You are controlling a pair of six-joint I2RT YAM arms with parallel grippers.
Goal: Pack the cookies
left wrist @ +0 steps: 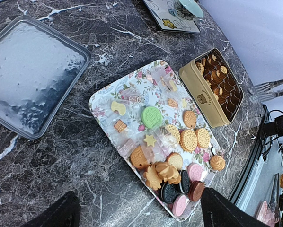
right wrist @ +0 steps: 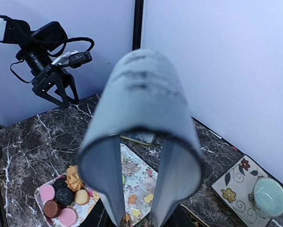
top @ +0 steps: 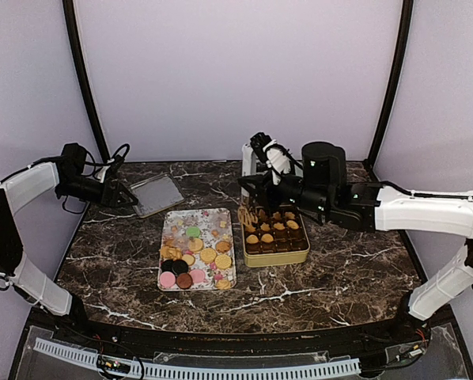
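Note:
My right gripper is partly closed around pale metal tongs, whose bent top fills the middle of the right wrist view. Their forked ends hang over the left rim of the tin; whether they hold a cookie I cannot tell. Inside that tin, small cookies sit in brown compartments, with the front row looking bare. A floral tray carries many cookies, among them a green one, pink ones and dark ones. Off to the left, my left gripper stands open and empty.
A grey metal tray lies at the back left. Behind the tin, a patterned plate bears a pale green bowl. Bare marble surrounds these things, widest along the front.

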